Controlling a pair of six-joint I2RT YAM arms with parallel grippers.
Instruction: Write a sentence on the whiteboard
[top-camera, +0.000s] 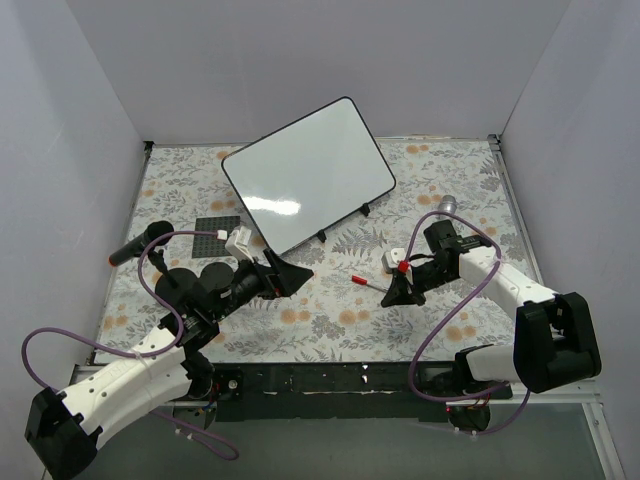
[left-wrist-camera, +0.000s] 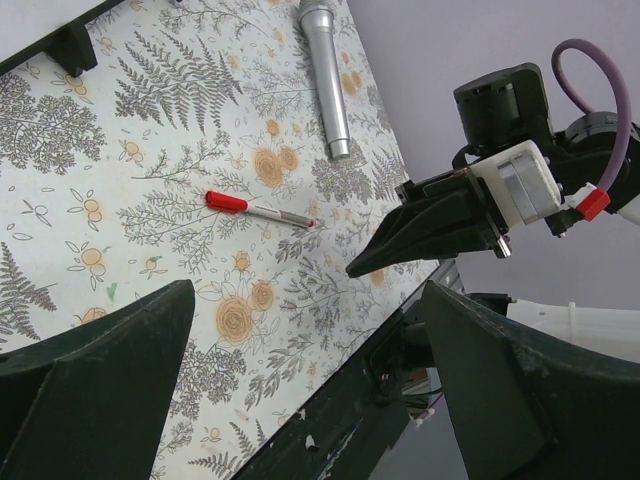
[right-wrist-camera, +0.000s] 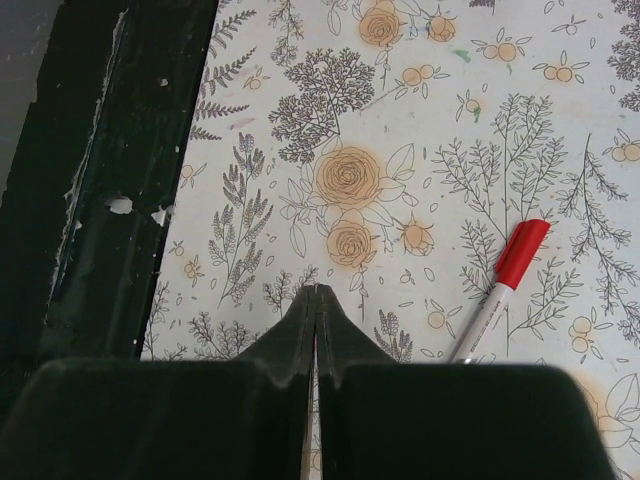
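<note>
A red-capped marker (top-camera: 360, 280) lies on the floral table; in the right wrist view it (right-wrist-camera: 520, 250) is just right of my right gripper, whose fingers are shut with nothing between them. In the left wrist view that gripper hovers beside the marker (left-wrist-camera: 227, 202). The whiteboard (top-camera: 308, 168) stands tilted on small black feet at the back, blank as far as shows. My left gripper (top-camera: 282, 275) is open at the front left, below the board's lower corner, nothing between its fingers.
A silver cylinder (left-wrist-camera: 326, 80) lies at the right, behind the right arm. A dark grid pad (top-camera: 218, 226) is at the left. The table's dark front edge (right-wrist-camera: 110, 200) runs close by. The middle front of the table is clear.
</note>
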